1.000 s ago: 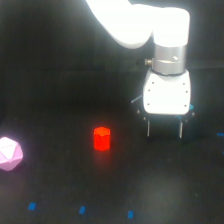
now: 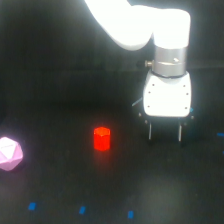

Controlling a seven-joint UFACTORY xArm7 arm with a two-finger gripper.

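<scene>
A small red block (image 2: 102, 139) with a faceted shape stands on the dark table, left of centre. At the left edge lies a pink many-sided solid (image 2: 9, 154). My gripper (image 2: 165, 138) is up at the right, pointing down, its two thin fingers (image 2: 150, 131) apart with nothing between them. It hangs to the right of the red block, clear of it. Of the white arm, the upper part runs out of view at the top.
Several small blue marks lie on the table, among them a blue mark (image 2: 82, 210) near the front and another blue mark (image 2: 130, 214) right of it. The table's front right is bare. A dark backdrop stands behind.
My gripper and arm have shifted very slightly, the gripper a touch lower in view. The red block and the pink solid stay where they were.
</scene>
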